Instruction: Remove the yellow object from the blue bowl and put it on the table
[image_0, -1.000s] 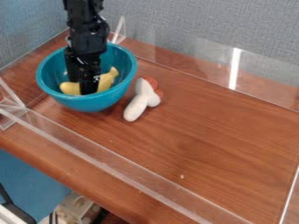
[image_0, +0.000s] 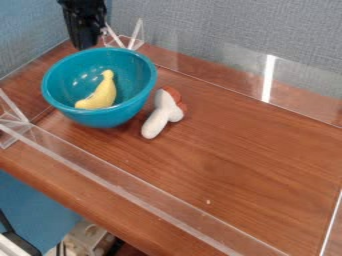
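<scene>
The yellow object (image_0: 98, 92), long with a narrow upper end, lies inside the blue bowl (image_0: 136, 108) and leans up toward its back wall. The bowl stands upright at the left of the table. My dark gripper (image_0: 86, 46) is above and behind the bowl's back rim, apart from the yellow object. No part of the yellow object is in the gripper. Its fingers blend into one dark shape, so their spacing is unclear.
Just right of the bowl lies a white mushroom-like object (image_0: 158, 118) with a reddish end. The wooden table (image_0: 247, 150) is bare to its right. Clear low walls and clear triangular brackets (image_0: 11, 125) edge the table.
Down in the blue bowl, my gripper's fingers closed without getting hold of the yellow object. My gripper has risen out of the bowl and moved back, away from the yellow object. The yellow object stays in the bowl, turned to point more steeply toward the back.
</scene>
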